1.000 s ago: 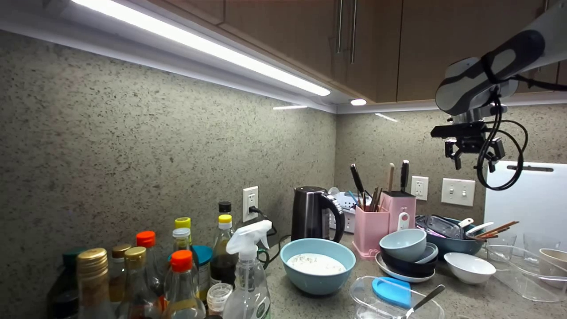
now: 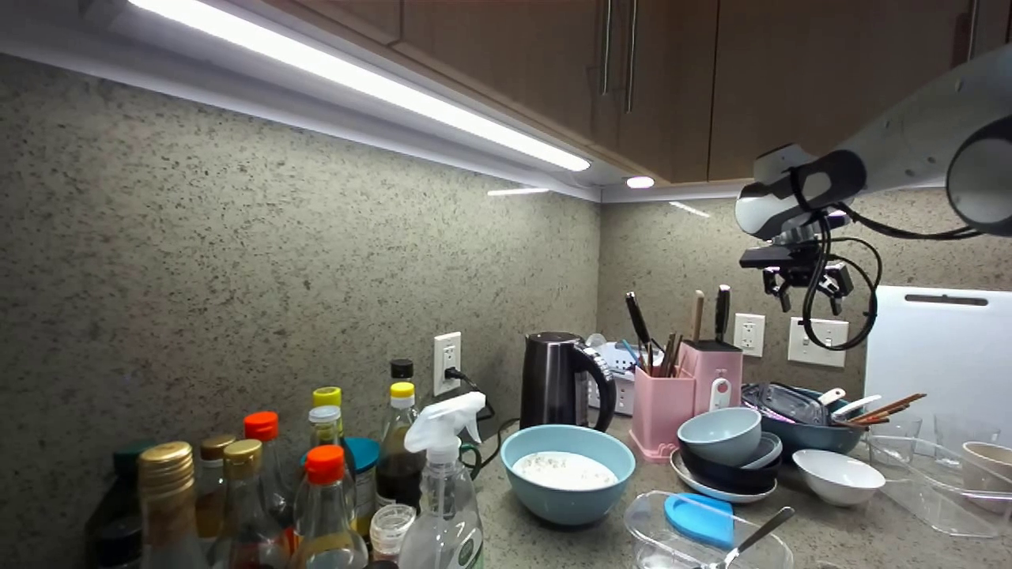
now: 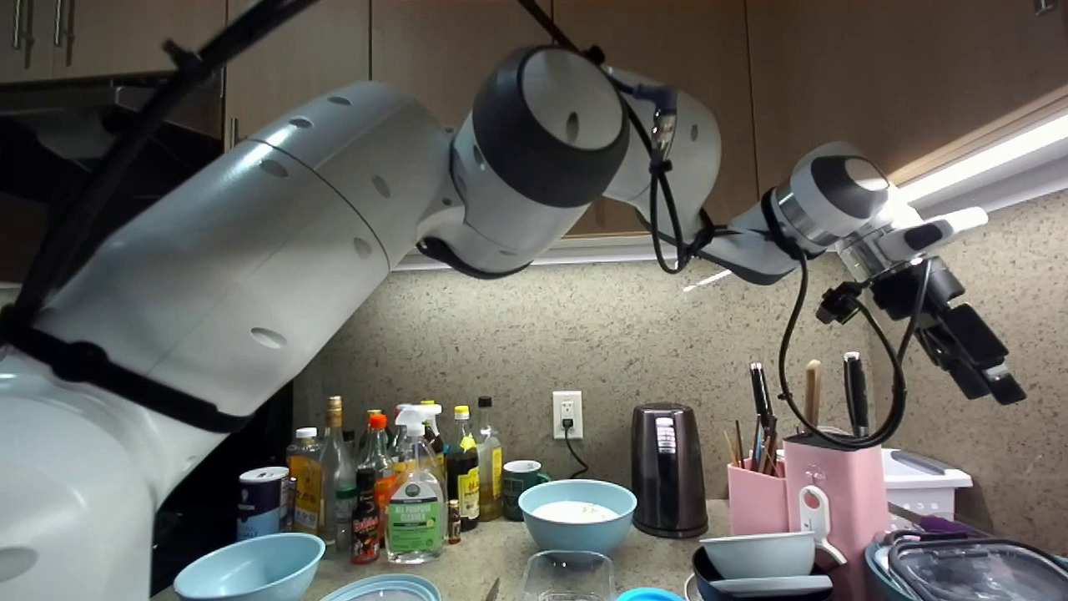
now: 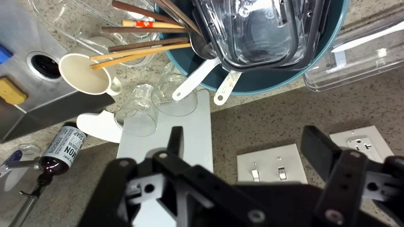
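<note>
My gripper is open, its two black fingers wide apart with nothing between them. In the first exterior view the gripper (image 2: 809, 308) hangs in the air in front of the back wall, above the blue bowl of dishes (image 2: 827, 436). The second exterior view has the gripper (image 3: 986, 391) at the far right, higher than the pink knife block (image 3: 841, 501). Through the wrist camera, a light switch plate (image 4: 270, 162) shows in the gap between the fingers, some way beyond them. The blue bowl (image 4: 246, 89) holds clear lidded containers, chopsticks and white-handled utensils.
A light blue bowl with white contents (image 2: 566, 512) stands before the black kettle (image 2: 550, 384). Stacked bowls (image 2: 721, 436), a white bowl (image 2: 840, 474) and clear glasses (image 4: 138, 117) crowd the counter. A white board (image 2: 949, 360) leans on the wall. Cabinets (image 2: 835, 95) hang overhead.
In the first exterior view, my arm and gripper have moved left and slightly down, from near the white board toward the knife block. The counter objects stay where they were.
</note>
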